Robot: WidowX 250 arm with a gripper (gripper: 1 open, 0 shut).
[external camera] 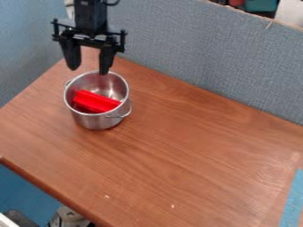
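Observation:
A black gripper [88, 64] is high at the top left, open, with nothing between its two fingers, above and slightly behind a steel pot [113, 87]. Inside the pot lies a red rectangular bar [95, 101], tilted across the bottom.
The wooden table [190, 160] is bare to the right and front. Grey padded walls [213, 62] border it at the back and left. Some objects lie beyond the table's front-left edge, cut off by the frame.

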